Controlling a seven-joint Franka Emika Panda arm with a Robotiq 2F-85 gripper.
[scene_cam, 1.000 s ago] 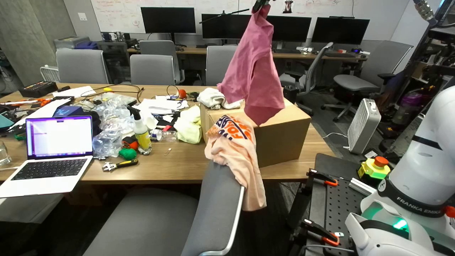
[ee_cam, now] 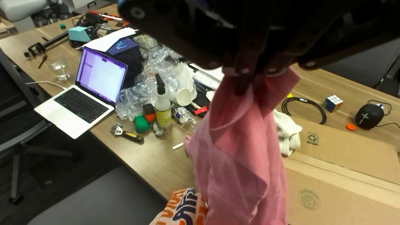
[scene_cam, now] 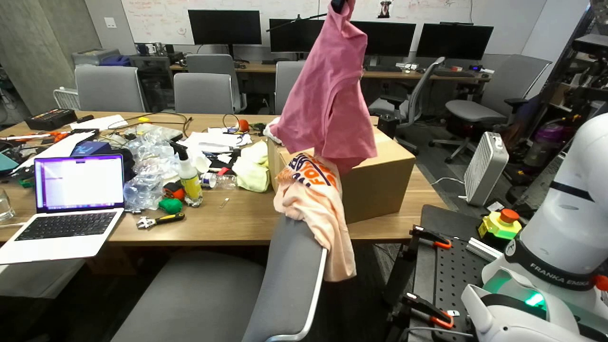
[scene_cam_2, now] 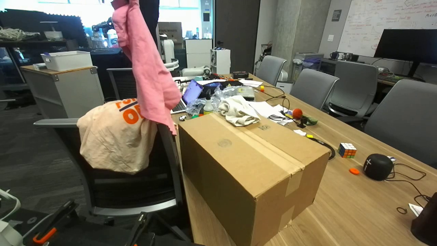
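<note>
A pink cloth garment hangs from my gripper, which is shut on a bunched upper part of it. In exterior view 1 the gripper is mostly cut off by the top edge. The garment's lower end hangs in front of the cardboard box and beside the chair back, overlapping the peach shirt in the views. That peach shirt, with orange and navy lettering, is draped over the back of a grey chair. Whether the two cloths touch is hard to tell.
On the box lies a white cloth. A laptop, a spray bottle, an adjustable wrench and plastic wrap crowd the table. A Rubik's cube and a black speaker stand beyond the box.
The gripper has moved slightly left in exterior view 1, carrying the pink garment. The garment now hides most of the white cloth there. The peach shirt has stayed put.
</note>
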